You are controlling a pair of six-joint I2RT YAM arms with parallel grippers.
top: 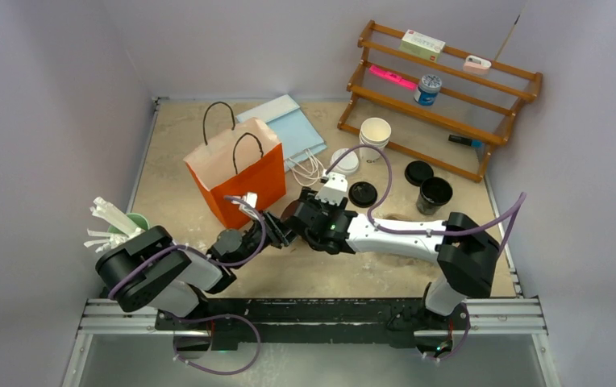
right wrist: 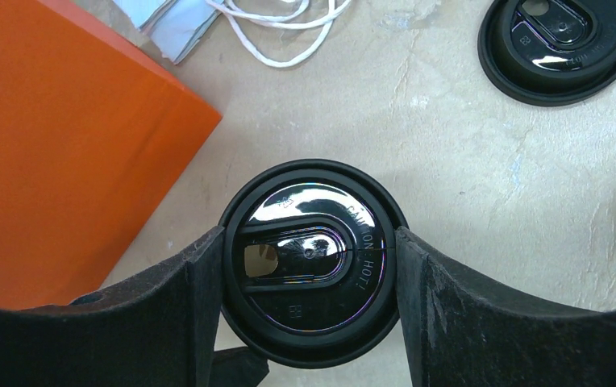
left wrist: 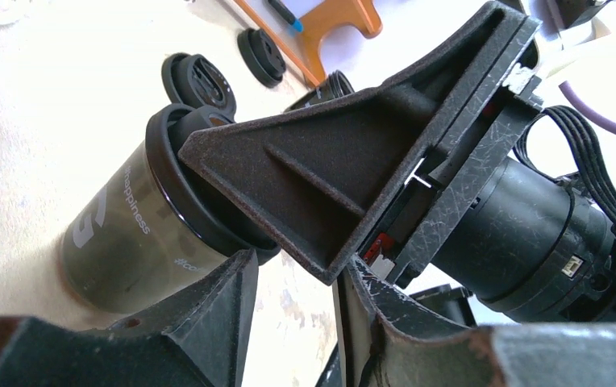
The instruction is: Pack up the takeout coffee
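Note:
A dark cup (left wrist: 119,234) with "happiness" printing stands upright under my right gripper, which is shut on its black lid (right wrist: 297,306) at the rim; whether the lid is fully seated I cannot tell. My left gripper is low beside that cup; its fingertips show in the left wrist view, but what lies between them is unclear. The orange paper bag (top: 244,187) stands open just behind and left of both grippers. Loose black lids (top: 362,193) lie to the right, near another dark cup (top: 434,195).
A light blue folded bag (top: 297,133) with white cords lies at the back. White cups (top: 374,137) and a white lid (top: 344,164) sit before the wooden rack (top: 418,109). A green holder (top: 139,224) with wrapped straws is far left.

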